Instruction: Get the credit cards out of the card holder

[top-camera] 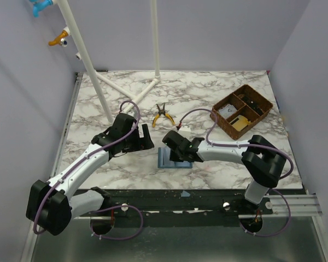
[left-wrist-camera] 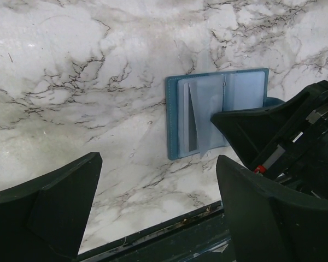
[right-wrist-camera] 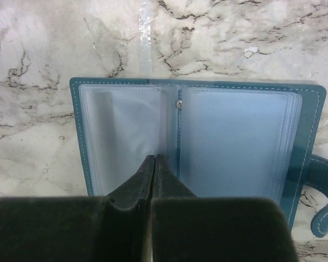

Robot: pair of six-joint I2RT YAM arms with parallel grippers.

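The teal card holder (right-wrist-camera: 312, 125) lies opened flat on the marble table, its clear sleeves facing up. One clear sleeve leaf (left-wrist-camera: 208, 106) stands partly raised in the left wrist view, with a grey strip beneath it. My right gripper is shut, tips over the left page near the fold; nothing clearly shows between its fingers, and the page below them is hidden. From the left wrist view, its tip meets the raised leaf. Off to the holder's left, my left gripper hangs open and empty above bare table. No loose card can be made out.
Yellow-handled pliers (top-camera: 163, 115) lie behind the holder. A brown divided box (top-camera: 221, 103) with several items stands at the back right. White pipes (top-camera: 87, 63) rise at the back left. Table at the front left is clear.
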